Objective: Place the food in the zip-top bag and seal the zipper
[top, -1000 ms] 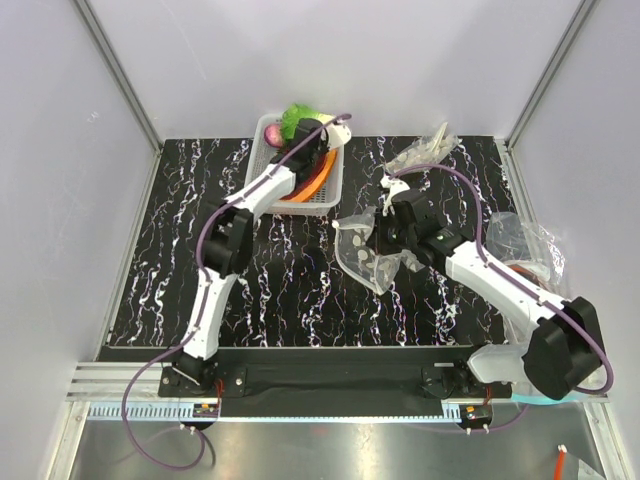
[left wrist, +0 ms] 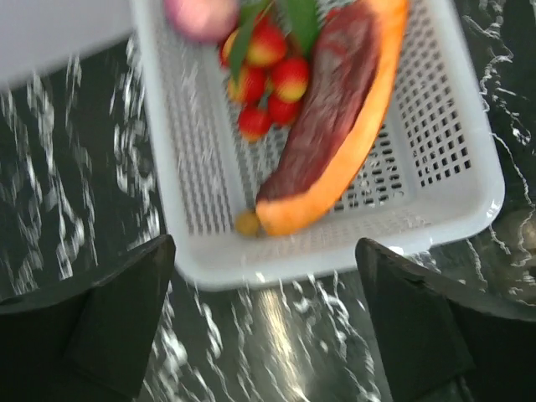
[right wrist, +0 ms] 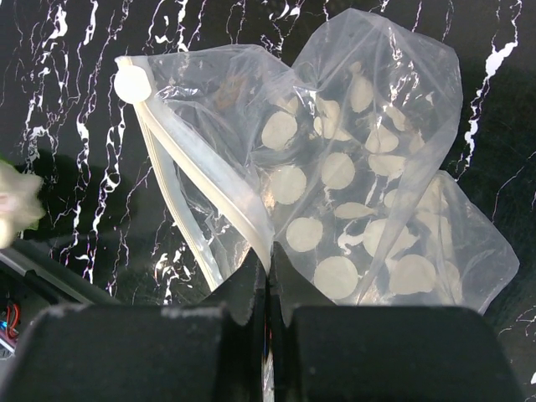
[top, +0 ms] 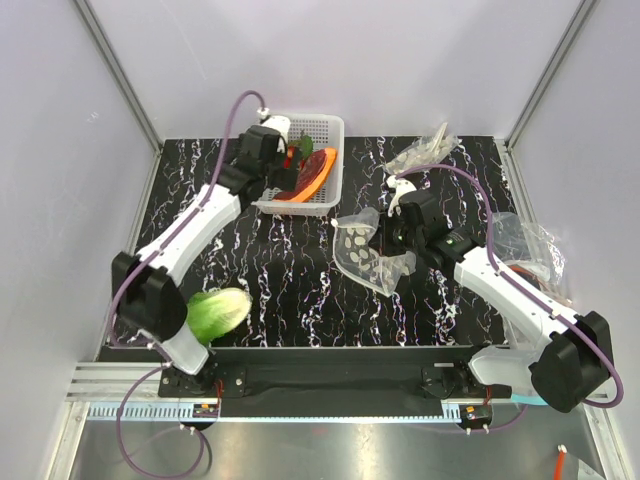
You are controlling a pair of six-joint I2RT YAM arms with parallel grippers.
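Observation:
The clear zip top bag (right wrist: 335, 159), printed with pale round shapes, lies on the dark marbled table with its white zipper edge to the left in the right wrist view. My right gripper is shut on the bag's film at that edge. Over the white basket (top: 330, 150), my left gripper (top: 287, 172) stands open with nothing between its fingers. Inside the basket are an orange-edged, dark red food piece (left wrist: 335, 126), several red tomatoes (left wrist: 268, 84) and a pink round item (left wrist: 201, 15). A green-white cabbage (top: 218, 315) rests at the table's front left, beside the left arm.
Another crumpled clear bag (top: 422, 150) lies at the back right. A filled clear bag (top: 528, 255) is at the right edge, partly under the right arm. Bare table shows between the cabbage and the zip top bag.
The cabbage left the basket and moved down-left, blurred in mid-course, to the front left of the table. My left gripper has moved left over the basket. The right arm barely shifted.

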